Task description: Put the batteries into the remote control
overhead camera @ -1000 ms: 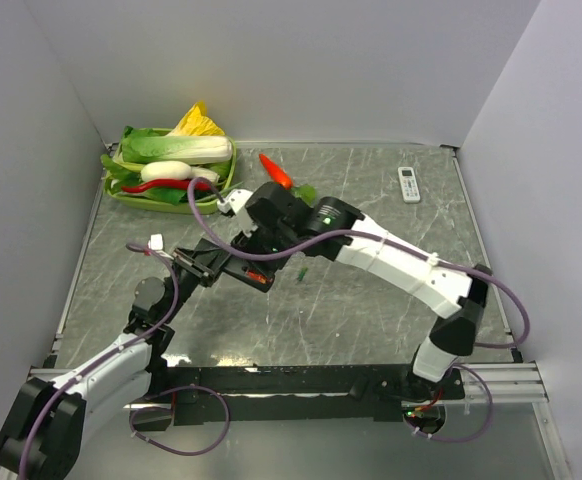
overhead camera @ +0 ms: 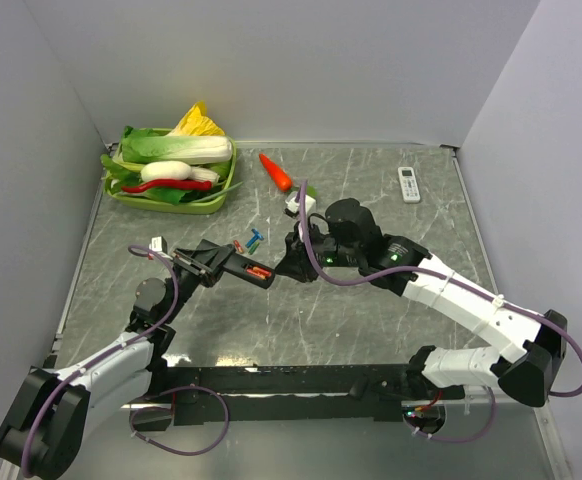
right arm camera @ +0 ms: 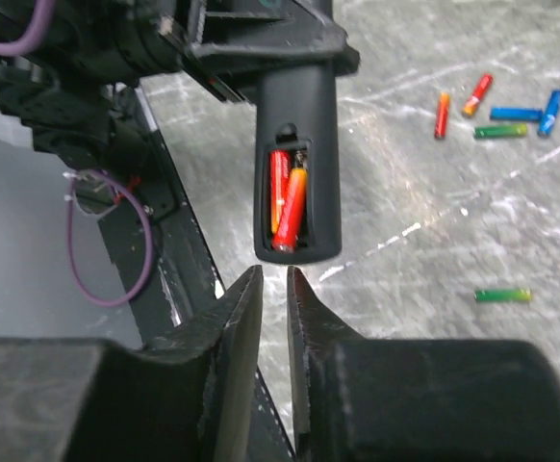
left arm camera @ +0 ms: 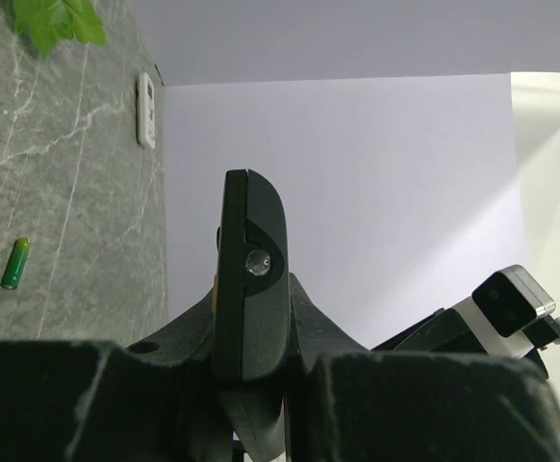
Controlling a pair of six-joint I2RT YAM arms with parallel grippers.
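My left gripper (overhead camera: 209,262) is shut on the black remote (overhead camera: 239,264), which is held up with its battery bay facing upward. In the right wrist view two red batteries (right arm camera: 290,210) lie in the bay, one resting at a slight slant. My right gripper is just beyond the remote's end, fingertips a little apart with nothing seen between them. Loose batteries lie on the table: red (right arm camera: 442,115), blue (right arm camera: 516,114) and green (right arm camera: 502,295).
A green basket of vegetables (overhead camera: 221,200) stands back left. A carrot (overhead camera: 275,170) and a white remote (overhead camera: 409,184) lie at the back. The front table is clear.
My right arm has moved right, away from over the held remote, to beside its end. The left arm and the remote have not visibly moved.
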